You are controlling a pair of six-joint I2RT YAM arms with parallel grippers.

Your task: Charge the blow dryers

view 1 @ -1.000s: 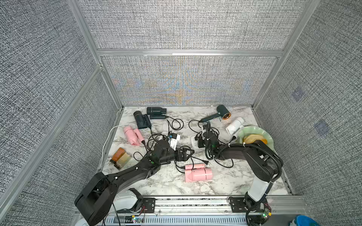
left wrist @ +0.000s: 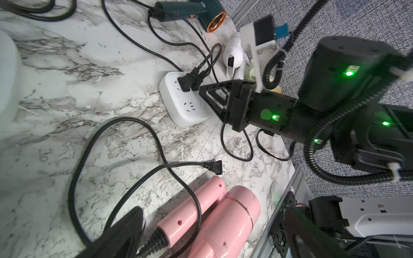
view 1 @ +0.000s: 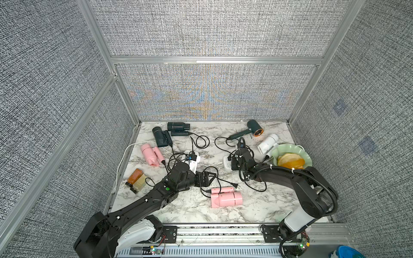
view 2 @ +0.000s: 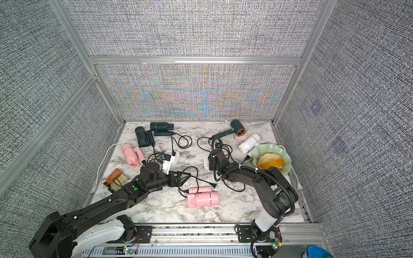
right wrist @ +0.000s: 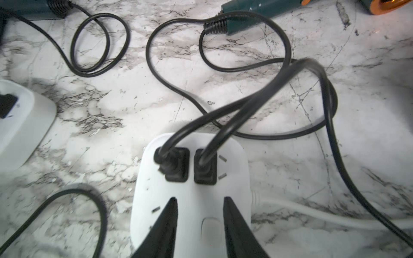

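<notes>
Over the right white power strip (right wrist: 189,197) my right gripper has its fingers apart, nothing between them. Two black plugs (right wrist: 176,165) (right wrist: 205,167) sit side by side in its far end, their cords arching up and back. My left gripper (view 1: 213,178) stands open above the table, just behind the front pink blow dryer (left wrist: 236,219). That dryer's loose black plug (left wrist: 213,166) lies beside its handle, in no socket. A green dryer (view 1: 253,127) and a white dryer (view 1: 268,144) lie at the back right. A second power strip (right wrist: 28,124) is at the left.
Two dark green dryers (view 1: 178,126) (view 1: 160,136) and another pink dryer (view 1: 149,154) lie at the left with tangled cords. A green bowl (view 1: 306,158) holding yellow-orange things stands at the right. Small bottles (view 1: 136,179) lie at the left edge. Bare table shows at the front right.
My left gripper has drawn back slightly leftward. The right gripper has shifted a little to the right, its upper arm swinging outward. The dryers lie where they were.
</notes>
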